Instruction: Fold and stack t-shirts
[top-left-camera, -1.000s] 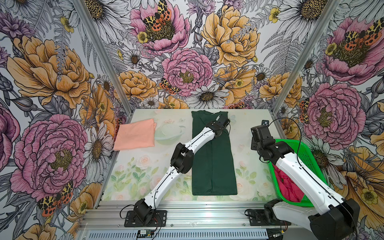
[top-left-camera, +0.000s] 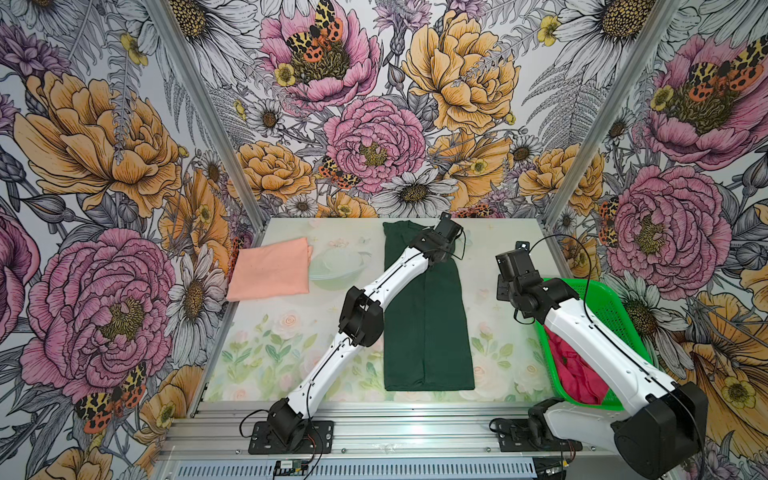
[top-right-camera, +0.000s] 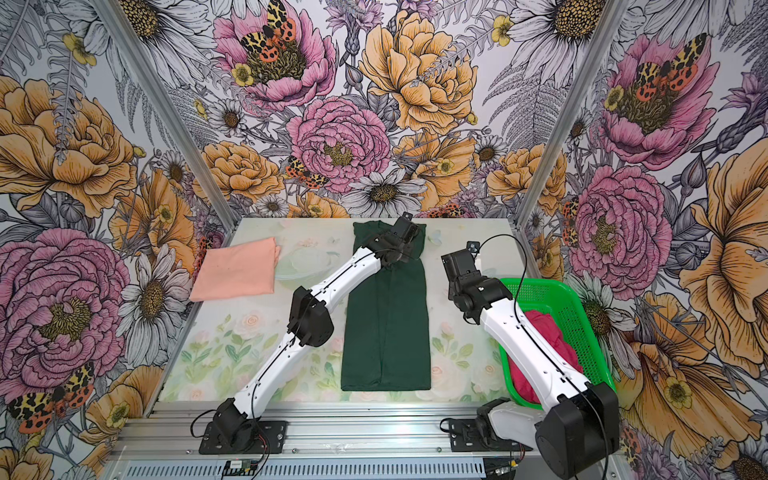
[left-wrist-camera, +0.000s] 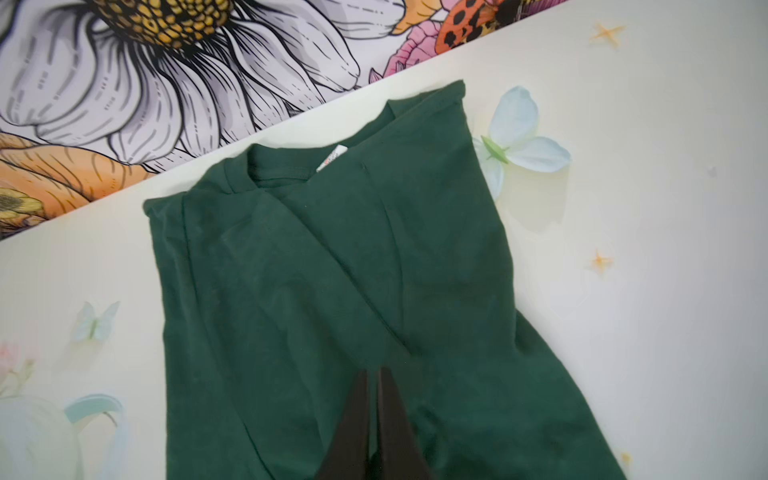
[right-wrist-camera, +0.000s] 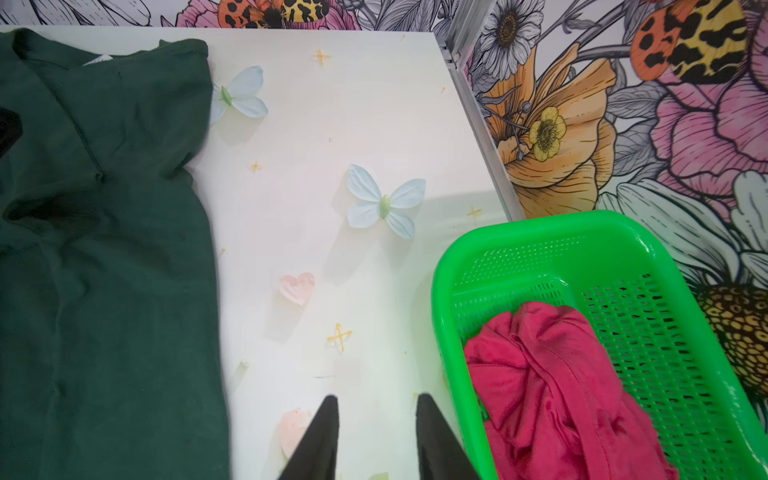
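The dark green t-shirt (top-left-camera: 428, 336) lies in a long folded strip down the table's middle, its collar end (left-wrist-camera: 320, 208) at the back. My left gripper is shut over the shirt's upper part, below the collar; whether cloth is between its fingers is unclear. My right gripper stands part open above the bare table between the shirt and the basket, nothing between its fingers. A folded peach shirt (top-left-camera: 268, 270) lies at the back left.
A green basket (right-wrist-camera: 456, 304) holding crumpled red cloth (right-wrist-camera: 560, 400) stands at the right edge. Bare table (top-left-camera: 264, 344) shows at front left and in strips either side of the green shirt. Walls surround the back and sides.
The left arm's wrist has moved slightly toward the back of the table. The right arm has shifted a little leftward. The shirts look unchanged.
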